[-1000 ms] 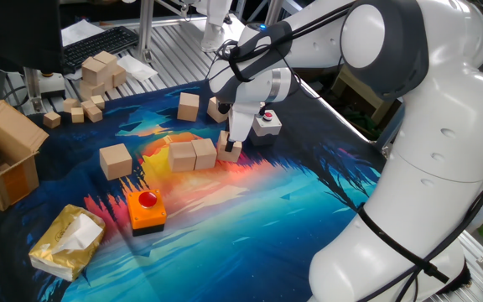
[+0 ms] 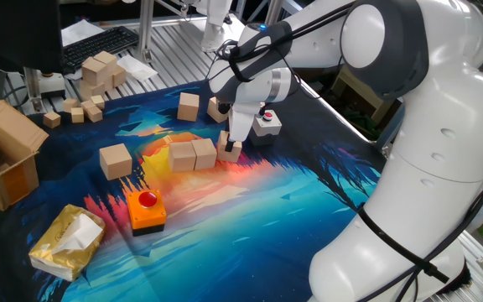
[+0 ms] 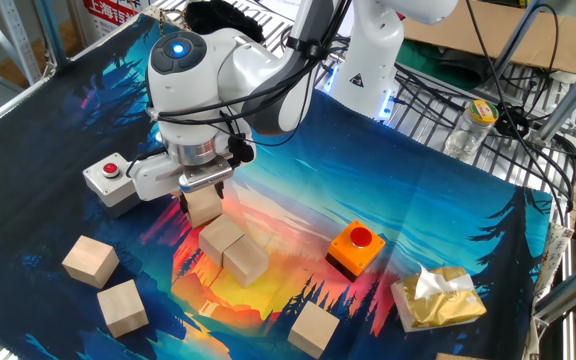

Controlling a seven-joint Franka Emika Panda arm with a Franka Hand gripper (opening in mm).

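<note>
A wooden block (image 2: 229, 148) stands on the printed cloth at the right end of a short row in exterior view 1. My gripper (image 3: 202, 196) reaches down over this block, with a dark fingertip on either side of it. Whether the fingers press on the block or only surround it cannot be made out. Two more wooden blocks (image 2: 181, 157) (image 2: 204, 153) sit against each other just beside it, with a small gap at most to the block under my gripper.
Close behind the gripper is a grey button box (image 2: 264, 129). Loose blocks (image 3: 91, 262) (image 3: 122, 308) (image 3: 313, 329) lie around the row. An orange button box (image 2: 147, 212), a tissue pack (image 2: 68, 242) and a cardboard box (image 2: 10, 155) occupy the left side. The cloth's front middle is clear.
</note>
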